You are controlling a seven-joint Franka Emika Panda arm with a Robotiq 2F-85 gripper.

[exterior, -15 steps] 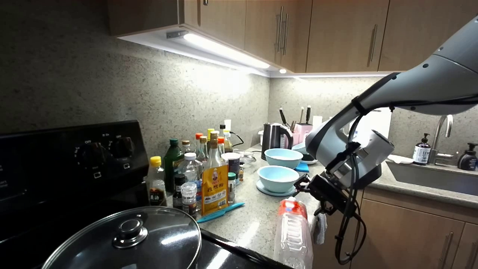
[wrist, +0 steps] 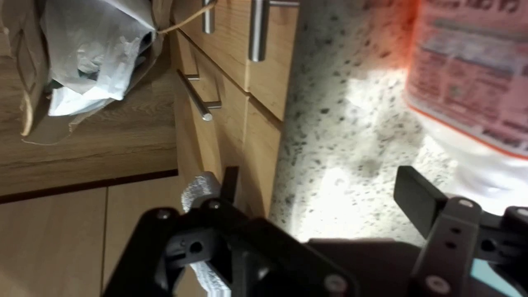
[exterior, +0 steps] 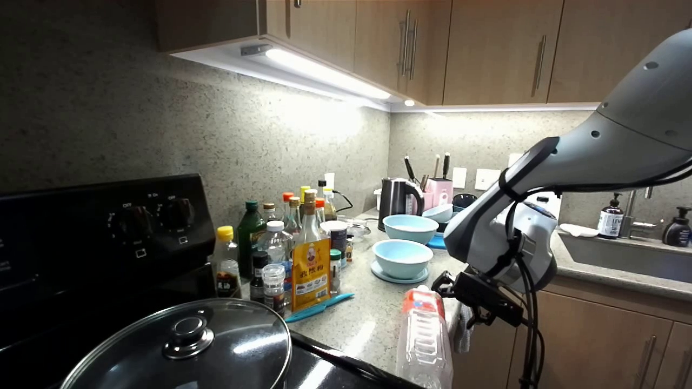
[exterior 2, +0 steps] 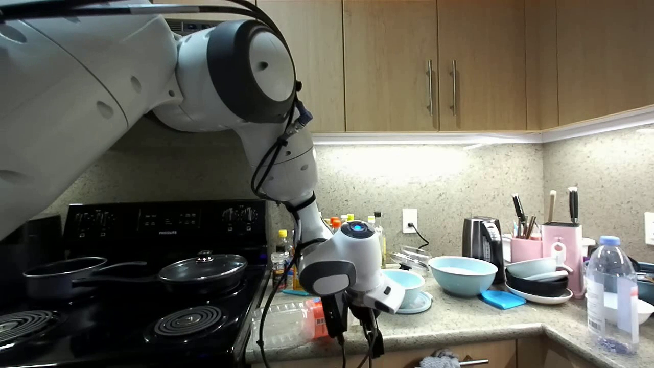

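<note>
A clear plastic bottle point(exterior: 425, 343) with a red label lies on its side along the counter's front edge beside the stove. In exterior view 2 the bottle point(exterior 2: 283, 322) lies left of my gripper point(exterior 2: 355, 334), its red part towards me. My gripper is open with nothing between its fingers. In the wrist view the gripper straddles the counter edge: one finger point(wrist: 418, 200) is over the counter near the bottle's white neck end, the other beyond the edge. The bottle's red label point(wrist: 470, 74) fills the upper right; its far end is out of that view.
Light blue bowls point(exterior: 402, 258) stand behind the gripper, and several seasoning bottles point(exterior: 310, 227) line the wall. A lidded pan point(exterior 2: 203, 268) sits on the stove. Below the counter, a grey towel point(exterior 2: 439, 360) hangs at a drawer handle. An upright water bottle point(exterior 2: 611, 294) is at the right.
My gripper has come down a little and changed its tilt, near the bottle's red end. The forearm has shifted with it. The bottle lies where it was.
</note>
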